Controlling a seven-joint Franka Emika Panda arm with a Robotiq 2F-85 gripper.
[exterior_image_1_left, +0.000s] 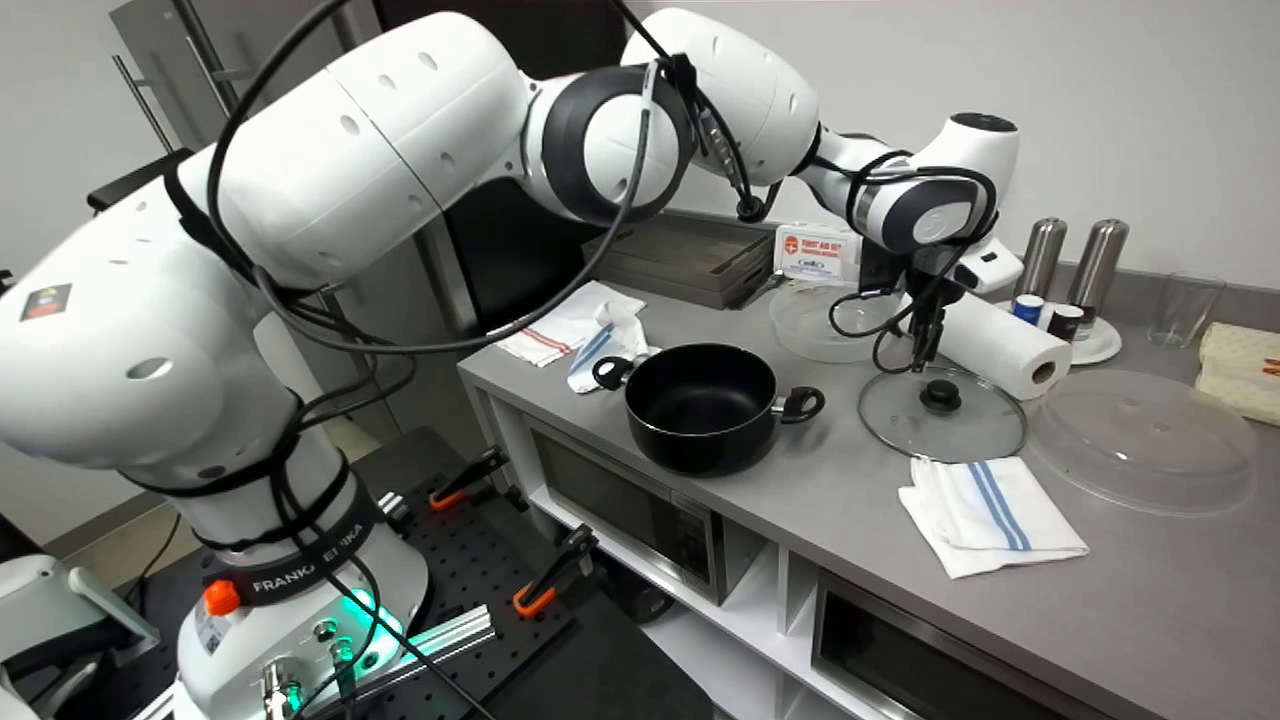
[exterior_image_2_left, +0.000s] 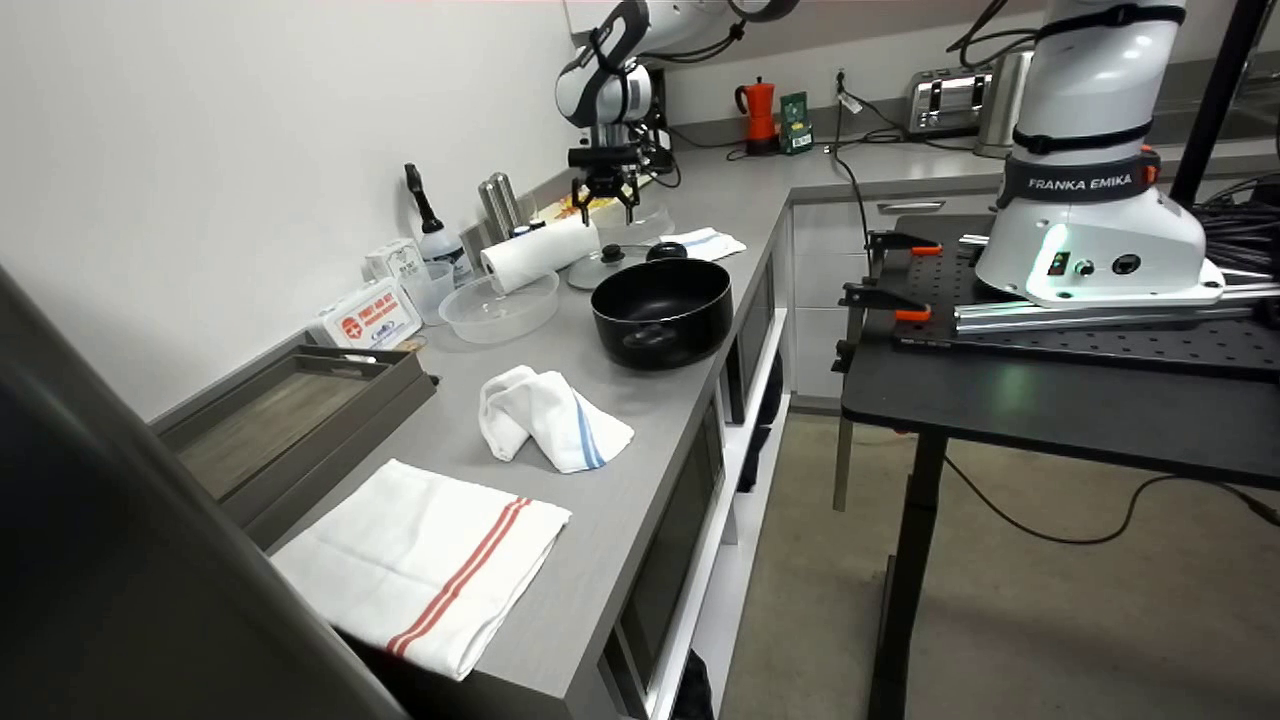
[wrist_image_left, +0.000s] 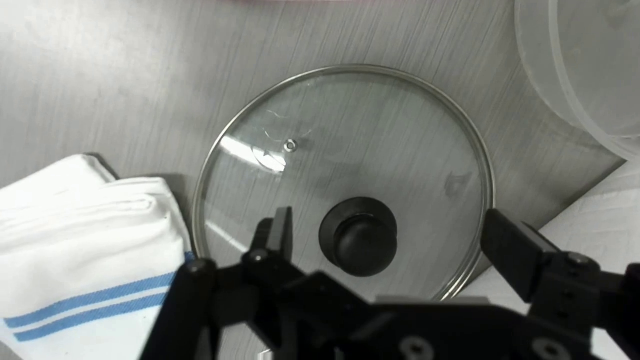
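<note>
A round glass lid (wrist_image_left: 384, 138) with a metal rim and a black knob (wrist_image_left: 364, 243) lies flat on the counter. My gripper is open above it, one finger (wrist_image_left: 279, 234) on either side of the knob in the wrist view, with nothing held. In exterior view 1 the gripper (exterior_image_1_left: 921, 360) hangs over the middle of the lid, above the knob (exterior_image_1_left: 942, 395); how far above the glass the fingertips are is hard to tell. Left of the lid stands an empty black pot (exterior_image_1_left: 702, 408) with two handles, uncovered.
A paper towel roll (exterior_image_1_left: 1002, 348) lies close behind the lid. A folded blue-striped towel (exterior_image_1_left: 996, 516) is in front of it, and a clear plastic cover (exterior_image_1_left: 1146, 438) to its right. A clear bowl (exterior_image_1_left: 822, 330) stands behind the pot. The counter's right front is bare.
</note>
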